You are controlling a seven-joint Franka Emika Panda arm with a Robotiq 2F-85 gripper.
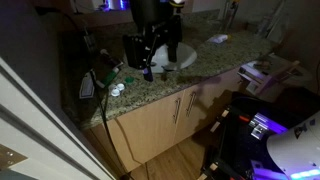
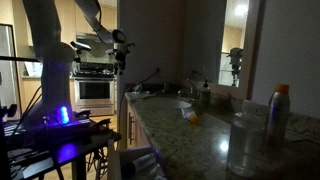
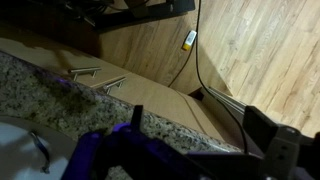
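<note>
In exterior view 1 my gripper (image 1: 160, 69) hangs over the granite counter, in front of the white sink basin (image 1: 184, 57). The wrist view shows my gripper open, its dark fingers spread apart at the bottom and nothing visible between them. Below it run the counter edge (image 3: 183, 131), the cabinet front and the wooden floor. The white basin (image 3: 25, 160) fills the lower left corner of that view. Small white round pieces (image 1: 118, 89) and a green item (image 1: 111, 74) lie on the counter left of the gripper.
An orange-and-white item (image 2: 190, 115), a clear bottle (image 2: 243, 145) and an orange-capped bottle (image 2: 277, 118) stand along the counter (image 2: 185, 150). Cabinet handles (image 1: 177, 110) protrude below the counter edge. A dark cable crosses the wrist view over the floor.
</note>
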